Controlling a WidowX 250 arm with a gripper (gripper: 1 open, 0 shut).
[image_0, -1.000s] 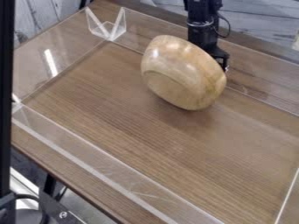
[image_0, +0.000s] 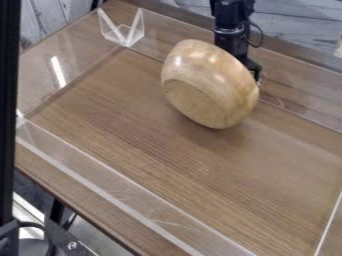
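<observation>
A large pale wooden bowl (image_0: 201, 85) is tilted up on its side above the back middle of the wooden table (image_0: 160, 180), its rounded body toward the camera. Behind it stands the black gripper (image_0: 243, 62), its lower part at the bowl's back right edge. The bowl hides most of the fingertips; the gripper appears shut on the bowl's rim.
Clear plastic pieces (image_0: 120, 30) stand at the back left corner. Transparent strips run along the table's left and front edges. Black hardware sits at the lower left. The front and right of the table are clear.
The bowl and gripper have shifted very slightly, the bowl a little up; otherwise the scene looks the same.
</observation>
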